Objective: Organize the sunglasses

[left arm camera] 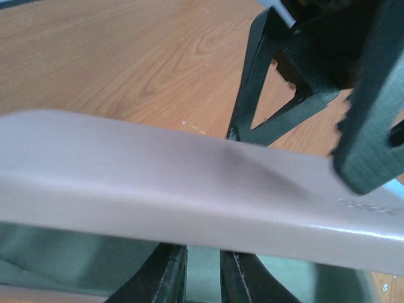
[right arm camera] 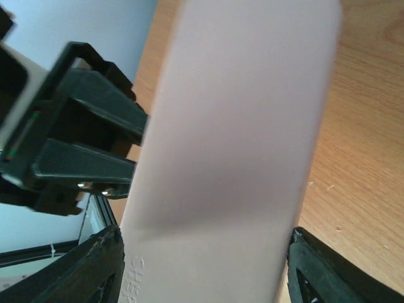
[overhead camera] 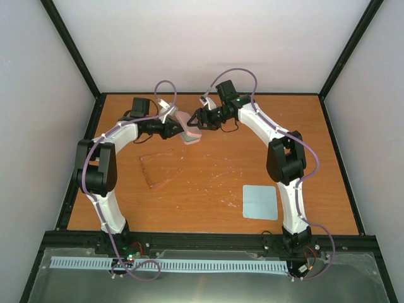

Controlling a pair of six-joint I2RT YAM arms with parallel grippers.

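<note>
A pale pink sunglasses case (overhead camera: pixel 189 123) is held between both grippers at the back centre, its grey-green interior (left arm camera: pixel 95 265) showing below the lid in the left wrist view. My left gripper is shut on the case at that lower, lined part. My right gripper is at the lid, with its fingers on either side of it, part open; in the left wrist view its dark fingers hang just over the lid. Whether glasses lie inside is hidden.
A light blue square mat (overhead camera: pixel 259 202) lies at the front right of the wooden table (overhead camera: pixel 303 164). The table's middle has pale scuffs and a faint brownish outline to the left.
</note>
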